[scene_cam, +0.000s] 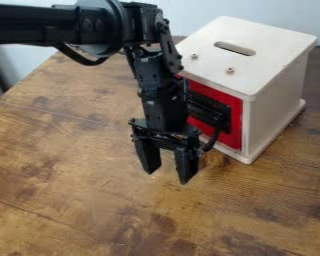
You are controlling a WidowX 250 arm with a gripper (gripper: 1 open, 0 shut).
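My black gripper (167, 164) hangs over the wooden table in front of a pale wooden box (270, 115), its two fingers pointing down and apart with nothing between them. The box has a slot and two small knobs on top. Its front carries a red panel (230, 140) with black fittings, partly hidden behind my arm.
The brown table (83, 200) is clear at the left and in the foreground. A pale wall and the table's back edge show at the upper left.
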